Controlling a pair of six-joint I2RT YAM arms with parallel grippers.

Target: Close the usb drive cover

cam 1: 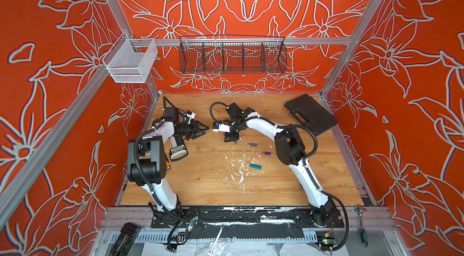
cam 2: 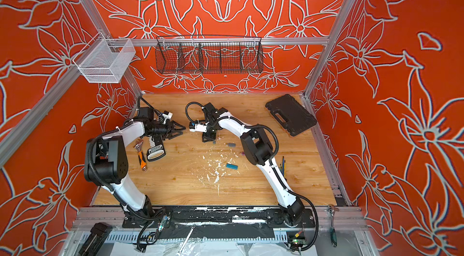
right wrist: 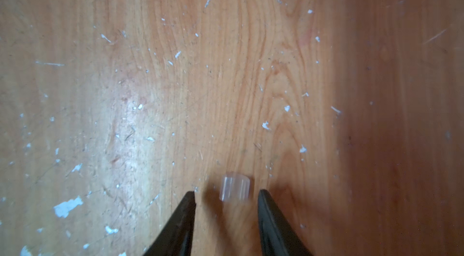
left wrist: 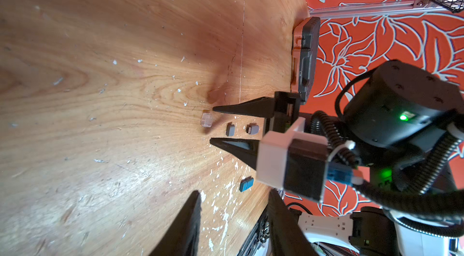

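Note:
A small clear cap lies on the wood, just beyond the open fingertips of my right gripper; the left wrist view shows those open fingers (left wrist: 241, 108) above and around the cap (left wrist: 206, 119). A small grey piece (cam 1: 252, 144), a purple piece (cam 1: 267, 153) and a teal piece (cam 1: 255, 166) lie to its right and nearer the front. I cannot tell which is the USB drive. My left gripper is open and empty at the left of the table, pointing toward the right one.
A black case (cam 1: 310, 113) lies at the back right. A tool with an orange handle (cam 2: 142, 159) and a black-and-white device (cam 2: 155, 152) lie under the left arm. Wire baskets (cam 1: 233, 55) hang on the walls. The front middle is clear apart from white flecks.

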